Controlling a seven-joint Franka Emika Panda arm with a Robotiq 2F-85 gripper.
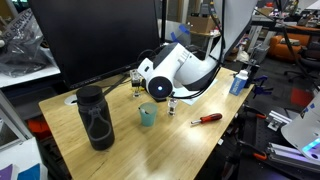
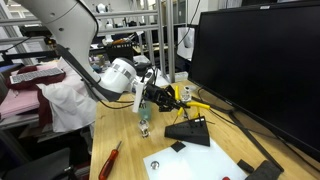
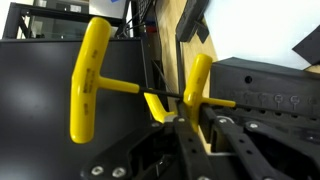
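Observation:
In the wrist view my gripper is shut on a yellow T-shaped handle. A second yellow T-handle stretches out to the left with a dark shaft running toward my fingers. Below them lies a black holder with a row of small holes; exterior view 2 has it as a dark sloped block on the table, just under the yellow handles. From exterior view 1 the arm hides most of this spot, and only bits of yellow show near the gripper.
A black cylinder and a teal mug stand on the left of the table. A red-handled screwdriver lies in front, beside a small bottle. White paper covers part of the table. A big monitor rises close behind.

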